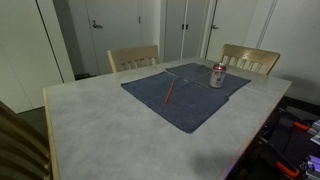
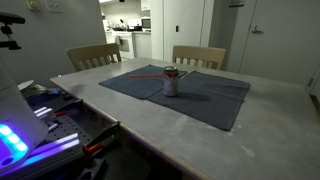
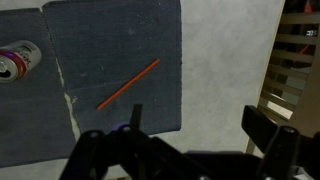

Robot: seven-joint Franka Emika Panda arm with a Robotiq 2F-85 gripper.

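A red and silver can [image 1: 217,77] stands upright on the dark cloth [image 1: 187,112]; the second exterior view shows the same can [image 2: 171,87] set back from the table's front edge. A thin red stick [image 1: 169,92] lies flat on the cloth, apart from the can. From above, in the wrist view, the stick [image 3: 128,84] slants across the cloth and the can [image 3: 18,61] is at the left edge. My gripper is open above the table, its fingers wide apart and empty. Neither exterior view shows the fingers.
Bare pale tabletop [image 1: 95,120] stretches away from the cloth. Wooden chairs [image 1: 134,58] stand around the table. A pale seam or strip [image 3: 66,90] crosses the cloth between can and stick. The white arm [image 2: 20,120] stands beside the table.
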